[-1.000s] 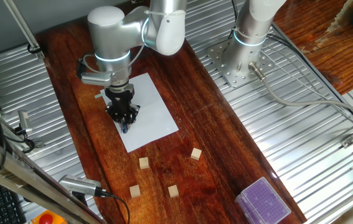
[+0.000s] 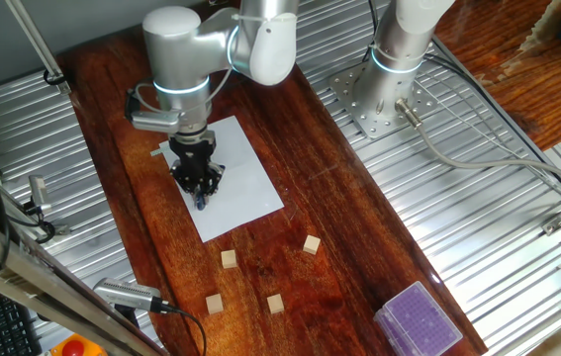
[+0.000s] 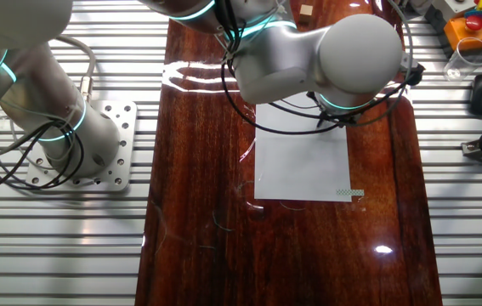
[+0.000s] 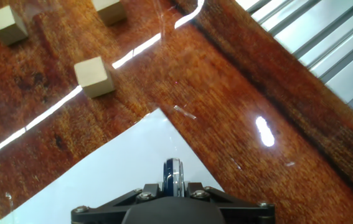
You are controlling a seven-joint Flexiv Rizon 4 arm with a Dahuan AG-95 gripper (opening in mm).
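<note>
A white sheet of paper (image 2: 245,183) lies flat on the dark wooden table. Over its left part, in exterior view 1, my gripper (image 2: 199,186) points down. In the wrist view the gripper is shut on a dark, shiny pen-like object (image 4: 174,174), which sticks out beyond the fingers above the paper (image 4: 114,165). Whether its tip touches the sheet cannot be made out. I see no clear marks on the paper. The arm covers the gripper in exterior view 2, where part of the paper (image 3: 300,174) shows.
Several small wooden blocks, among them one block (image 2: 229,259) close to the paper, stand on the table. A purple-lidded box (image 2: 420,321) sits by the table's right end. A camera (image 2: 129,294) with a cable is at the left edge. Bare wood surrounds the sheet.
The arm and gripper have shifted very slightly to the right in exterior view 1. Paper, blocks and box have stayed where they were.
</note>
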